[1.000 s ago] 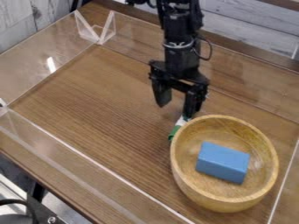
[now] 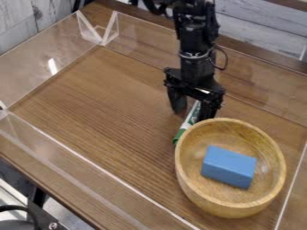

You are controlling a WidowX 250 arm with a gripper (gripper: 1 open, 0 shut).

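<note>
My black gripper (image 2: 192, 101) is low over the wooden table, open, just behind a pale green-and-white elongated object (image 2: 185, 130). That object lies beside the rim of a large tan bowl (image 2: 192, 193), and its far end is partly hidden by the gripper. A blue block (image 2: 228, 165) rests inside the bowl.
The wooden table (image 2: 90, 117) is clear to the left and behind. Clear plastic edges border it at the left. A dark cable or object shows at the lower left corner.
The gripper has moved slightly toward the bowl and down over the green-and-white object, which now shows more. The bowl and block look unmoved.
</note>
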